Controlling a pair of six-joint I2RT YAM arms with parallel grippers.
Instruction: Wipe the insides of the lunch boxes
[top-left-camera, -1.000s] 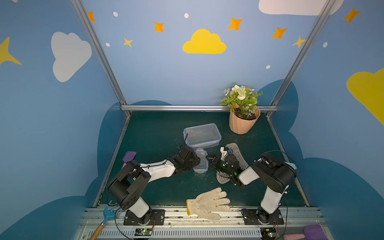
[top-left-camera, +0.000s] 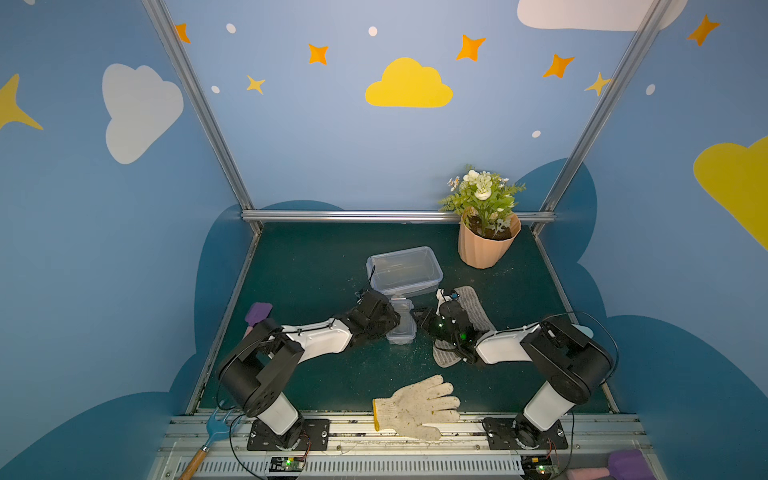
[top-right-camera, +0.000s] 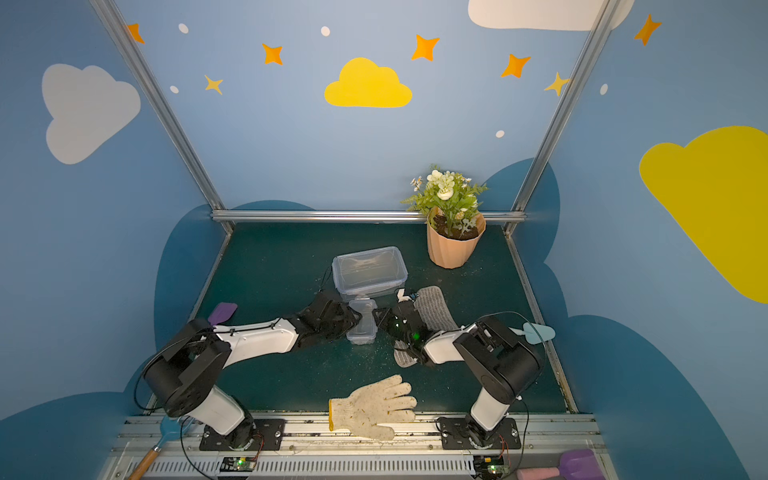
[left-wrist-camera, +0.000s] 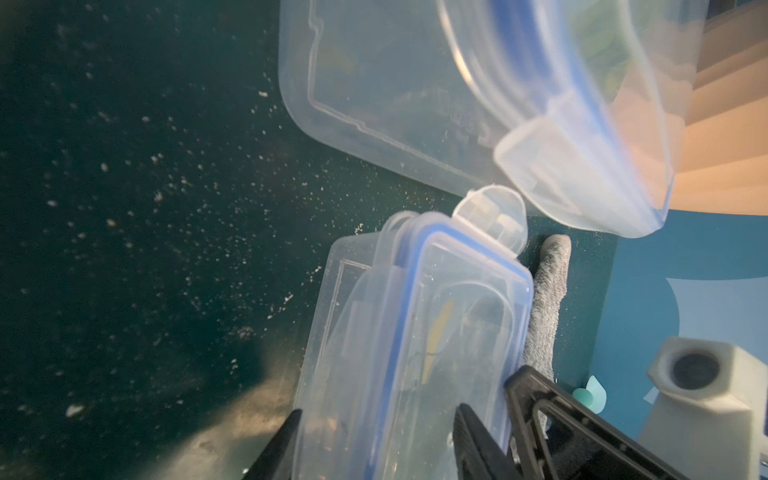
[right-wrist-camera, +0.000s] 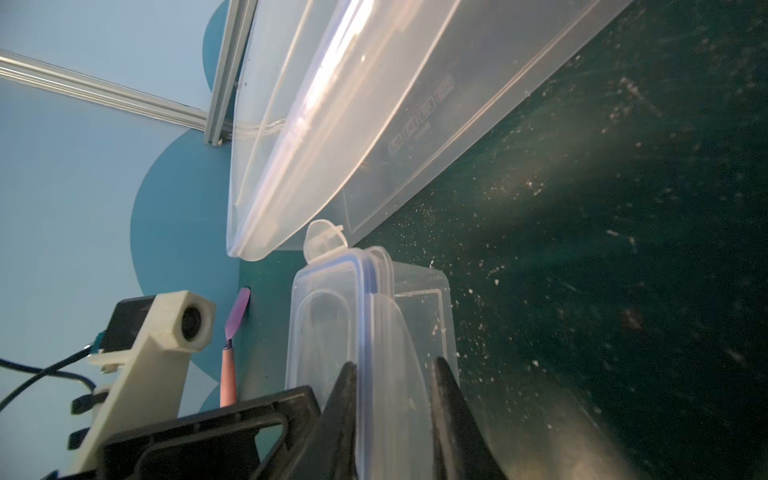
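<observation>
A small clear lunch box (top-left-camera: 401, 329) with a bluish rim stands between my two grippers. Directly behind it is a larger clear lunch box (top-left-camera: 405, 270), its top facing up and nothing visible inside. From the left, my left gripper straddles the small box's side, its fingers spread apart. On the opposite side my right gripper is shut on the small box's edge, the wall and rim between its fingers. A grey textured cloth (top-left-camera: 473, 307) lies on the table, partly hidden beneath the right arm.
A cream work glove (top-left-camera: 416, 406) lies at the front edge. The flower pot (top-left-camera: 482, 246) stands back right. A purple-bladed tool (top-left-camera: 258, 313) is at the left, a pale blue one (top-right-camera: 534, 333) at the right. Bare table lies left of the large box.
The right arm has shifted, its elbow swinging outward and its wrist turning, while its fingertips stay by the small box. The left arm and both boxes look almost unmoved.
</observation>
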